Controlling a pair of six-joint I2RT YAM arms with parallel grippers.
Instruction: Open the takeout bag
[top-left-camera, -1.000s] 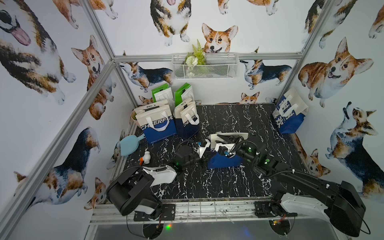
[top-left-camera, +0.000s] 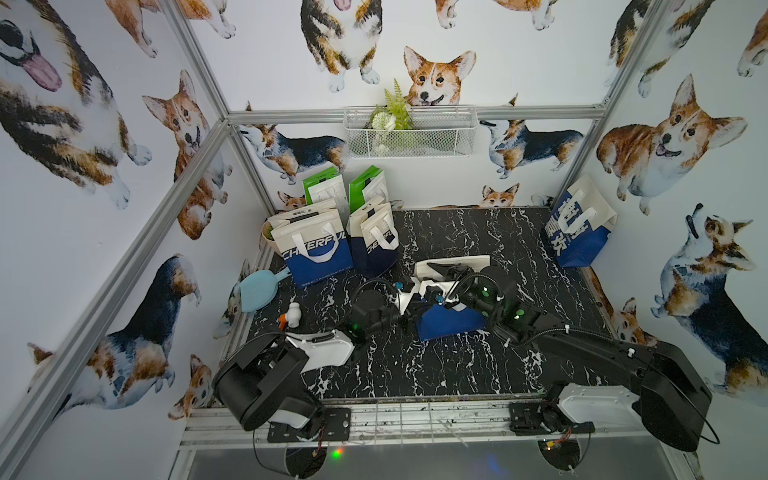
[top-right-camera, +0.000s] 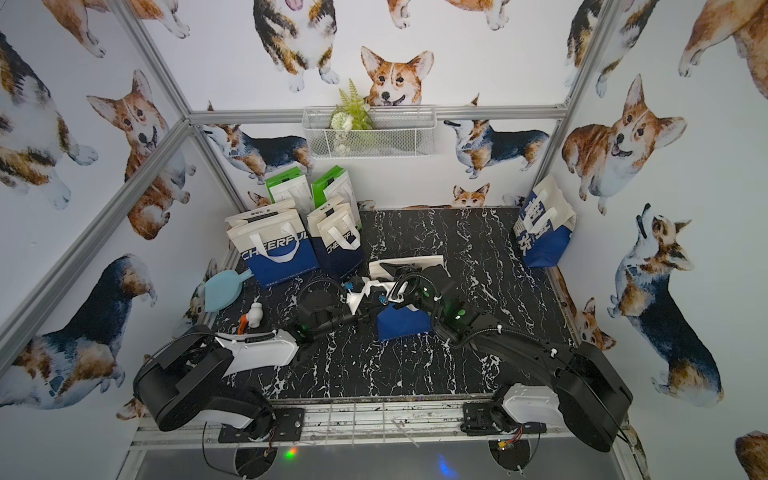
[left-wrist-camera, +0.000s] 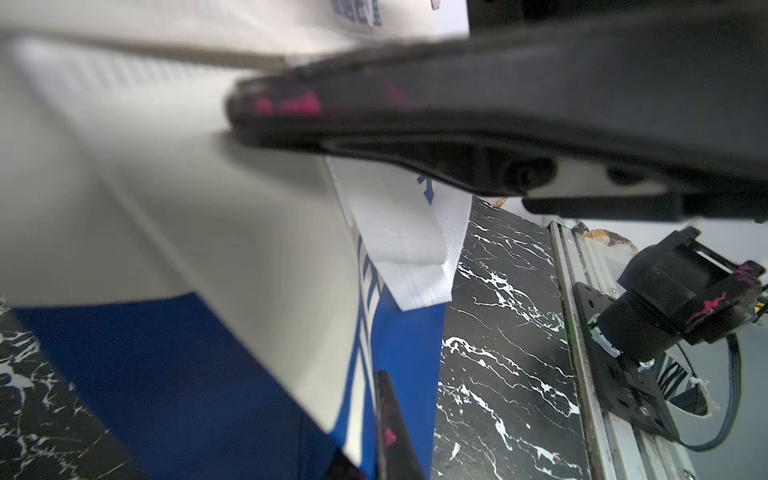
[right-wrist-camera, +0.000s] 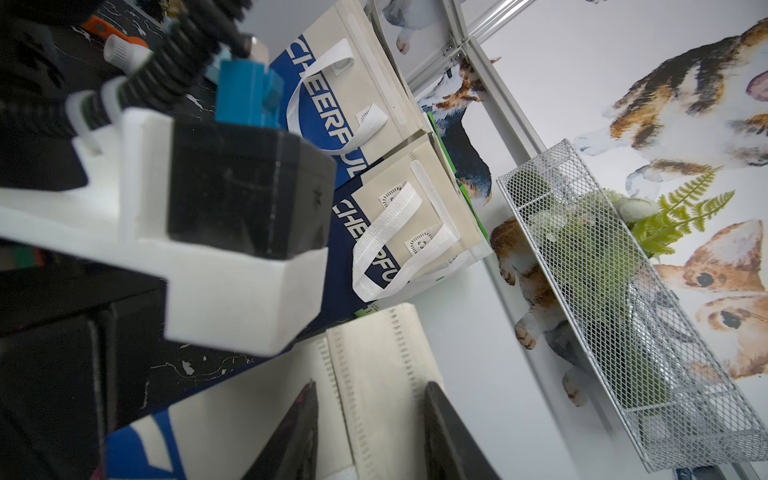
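Observation:
The takeout bag (top-left-camera: 449, 321), blue below and cream above, stands mid-table, partly hidden behind both grippers. Low in the left wrist view, my left gripper is shut at the bag's side, a thin fold running down between its fingertips. In the right wrist view, my right gripper stands part open. The bag's cream top edge (right-wrist-camera: 380, 360) shows between and beyond its fingers. A black finger of the right gripper also crosses the cream panel (left-wrist-camera: 272, 232) in the left wrist view. Whether it touches the paper I cannot tell.
Several upright bags, including a CHEERFUL bag (top-left-camera: 316, 248), stand at the back left. Another bag (top-left-camera: 580, 224) is at the back right. A blue dustpan-like item (top-left-camera: 258, 289) and a small white-orange object (top-left-camera: 292, 314) lie left. Table behind the takeout bag is clear.
My right arm has shifted slightly left and toward the back. The bag's cream top has moved a little left and back and shows more of its face. The left arm looks still.

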